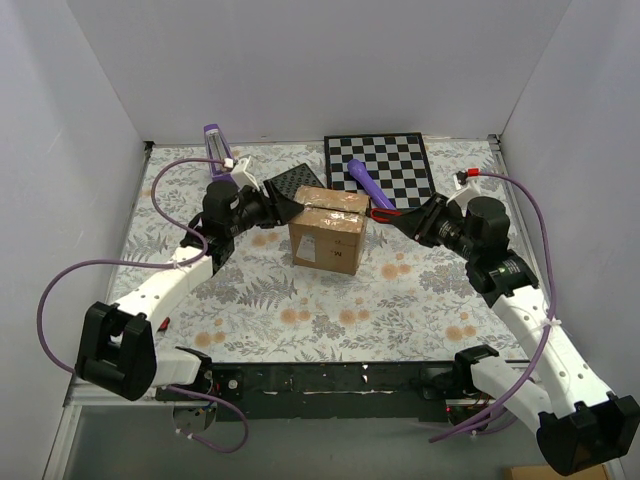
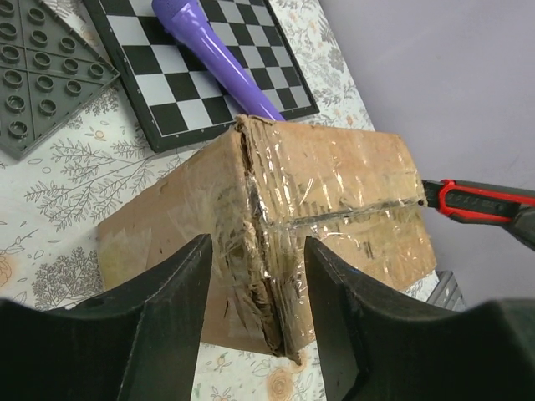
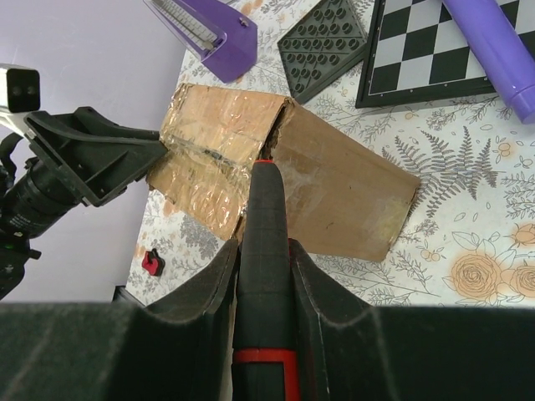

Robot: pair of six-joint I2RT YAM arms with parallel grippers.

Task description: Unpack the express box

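Note:
A taped cardboard box (image 1: 330, 245) stands upright on the patterned table, its top flaps meeting along a dark seam. My left gripper (image 1: 290, 212) is at its upper left edge. In the left wrist view, the fingers (image 2: 185, 288) are partly open, and the crumpled box edge (image 2: 261, 225) shows between them; contact is not clear. A black-and-red cutter (image 3: 266, 217) is clamped in my right gripper and points at the box. The cutter's tip meets the right end of the seam, also visible in the left wrist view, and its blade is hidden.
Behind the box lie a checkered board (image 1: 400, 155), a purple stick-shaped object (image 1: 368, 184) and a dark studded plate (image 1: 297, 178). A purple-framed item (image 3: 219, 42) is at the back left. Free table lies in front of the box.

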